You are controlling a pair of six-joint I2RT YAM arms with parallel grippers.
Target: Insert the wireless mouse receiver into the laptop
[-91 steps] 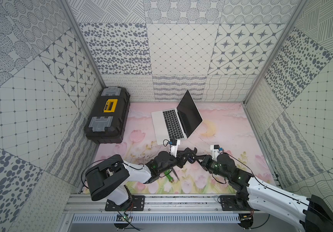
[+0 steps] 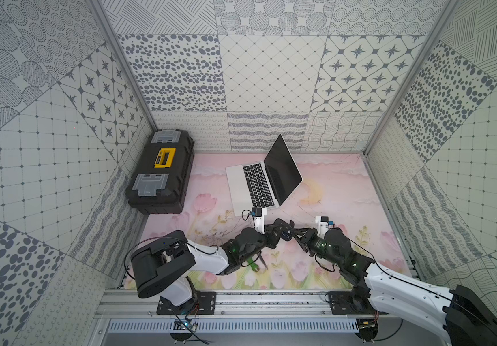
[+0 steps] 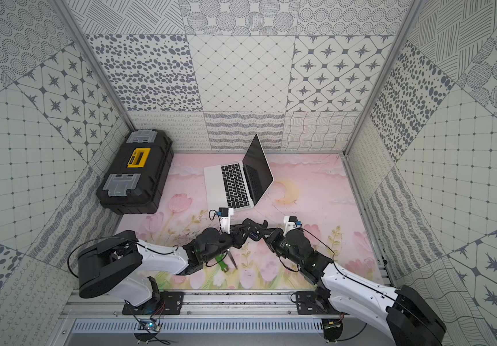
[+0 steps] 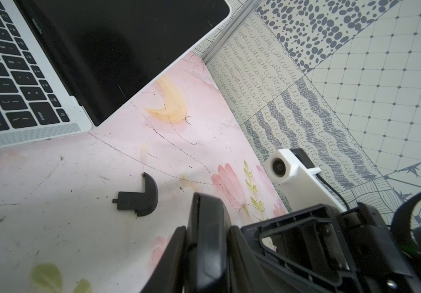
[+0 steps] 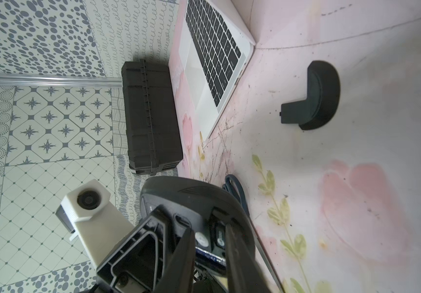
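A dark mouse (image 5: 190, 195) is tilted above the table, with my left gripper shut across its body. In the right wrist view its underside faces my right gripper, whose fingers stand slightly apart right at an open recess in it. The mouse's receiver cannot be made out there, and whether anything sits between those fingers is hidden. Farther back stands the open silver laptop (image 2: 238, 184), its near side edge showing in the right wrist view. A black mouse cover (image 4: 142, 197) lies loose on the table between mouse and laptop.
At the back left stands a black toolbox (image 2: 160, 173). A green-handled tool (image 2: 252, 264) lies beneath my left arm. The table (image 2: 340, 184) right of the laptop is clear. Both grippers are close together at the mouse.
Both arms have shifted only very slightly, staying together around the mouse. Laptop and toolbox have not moved.
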